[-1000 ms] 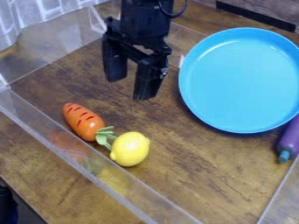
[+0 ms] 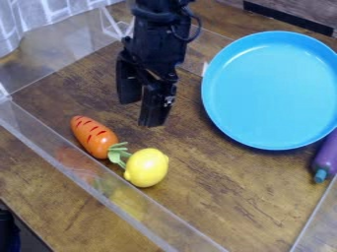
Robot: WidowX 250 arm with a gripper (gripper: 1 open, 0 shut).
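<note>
My black gripper (image 2: 142,91) hangs above the wooden table in the upper middle of the camera view, open, with no object between its fingers. Below it and to the left lies an orange toy carrot (image 2: 94,136) with green leaves. A yellow lemon (image 2: 148,167) rests just right of the leaves. A large blue plate (image 2: 270,94) occupies the right side, and a purple eggplant (image 2: 329,155) lies at the right edge, partly out of view.
Clear plastic walls border the table (image 2: 211,192) along the left, back and lower right. Bare wood shows in the lower middle and to the left of the gripper.
My gripper has turned about its vertical axis and shifted slightly to the left. The carrot, lemon, plate and eggplant have not moved.
</note>
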